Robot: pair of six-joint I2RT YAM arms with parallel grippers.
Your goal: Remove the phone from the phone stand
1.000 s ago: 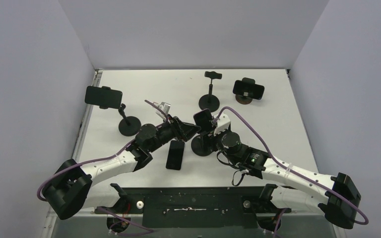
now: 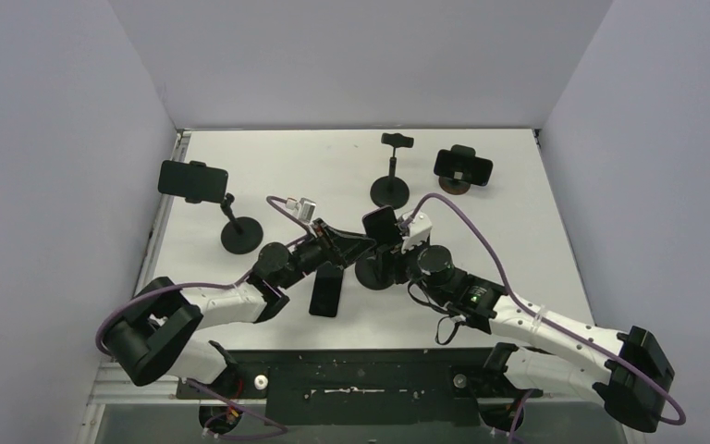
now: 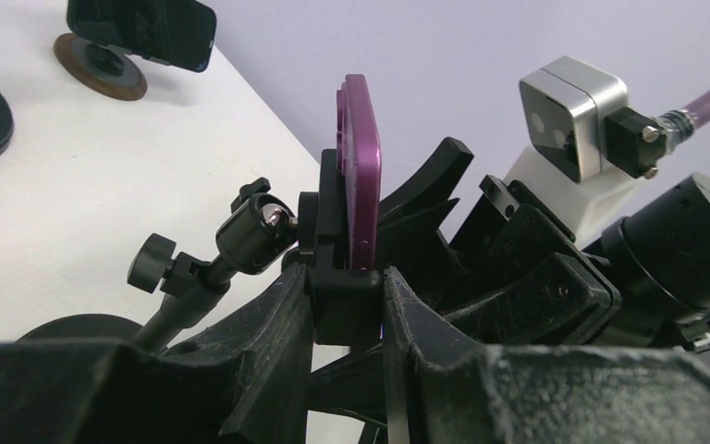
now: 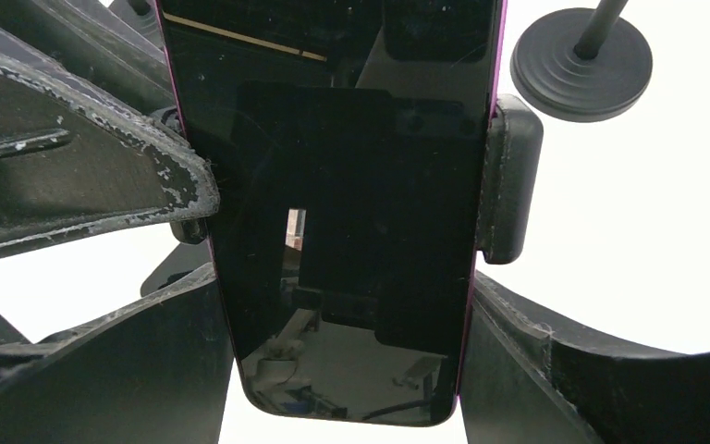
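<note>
The purple-edged phone (image 4: 342, 185) stands upright in the clamp (image 4: 510, 180) of the middle stand, whose round base (image 2: 372, 275) is partly covered. At the phone's lower end, my right gripper is shut on both long edges. In the left wrist view the phone (image 3: 363, 166) appears edge-on, with the stand's ball joint (image 3: 251, 231) behind it. My left gripper is part open around the clamp's black end (image 3: 347, 319), one finger on each side. Whether those fingers press on it I cannot tell. From above, both grippers crowd closely around the phone.
A loose phone (image 2: 326, 290) lies flat below the left arm. Other stands with phones are at the left (image 2: 193, 181) and back right (image 2: 463, 167); an empty stand (image 2: 389, 191) rises behind the middle one. Free table lies to the right.
The left arm's elbow has swung up and to the right, and its gripper has tilted slightly. The phone has shifted a touch to the right. My right arm has barely moved.
</note>
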